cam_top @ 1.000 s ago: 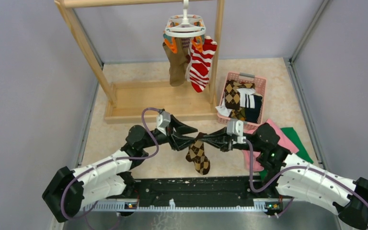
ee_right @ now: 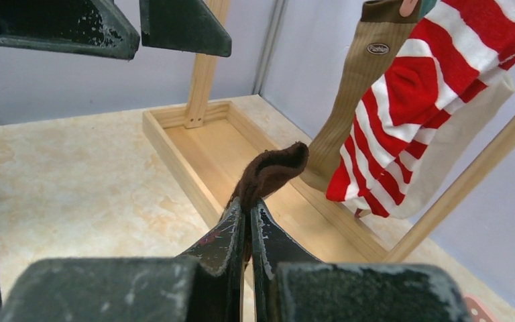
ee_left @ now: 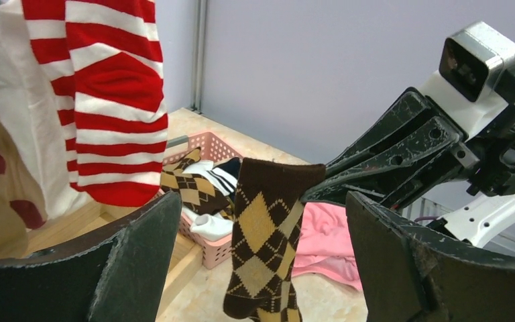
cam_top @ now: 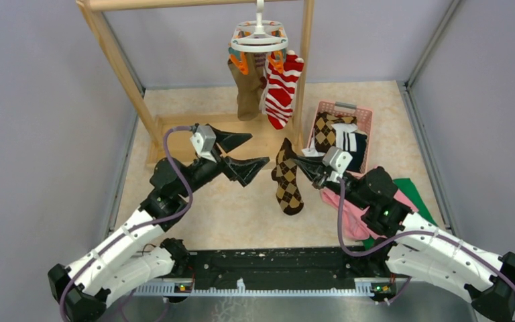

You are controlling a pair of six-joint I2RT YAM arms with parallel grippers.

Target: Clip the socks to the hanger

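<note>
A brown argyle sock [cam_top: 287, 182] hangs down with its cuff pinched in my right gripper [cam_top: 295, 159]. In the right wrist view, dark cuff fabric [ee_right: 268, 171] stands out between the closed tips. My left gripper [cam_top: 259, 149] is open to the left of that sock, nothing between its fingers; in the left wrist view the sock appears beyond the gap. The round white hanger [cam_top: 260, 44] is suspended from the wooden bar, with orange clips [cam_top: 240, 64] on it. From it dangle a tan sock [cam_top: 247, 90], a red-and-white striped sock [cam_top: 282, 90] and a white one [ee_left: 27, 107].
A pink basket [cam_top: 367, 134] with more socks stands right of the wooden rack [cam_top: 124, 65]. Pink cloth [cam_top: 353, 218] and green cloth [cam_top: 414, 196] lie under the right arm. Bare table [cam_top: 228, 215] shows in the front middle.
My left gripper has let go of the sock's cuff, moving left and back with its fingers spread. The sock, held by my right gripper, has moved back towards the rack and slightly right.
</note>
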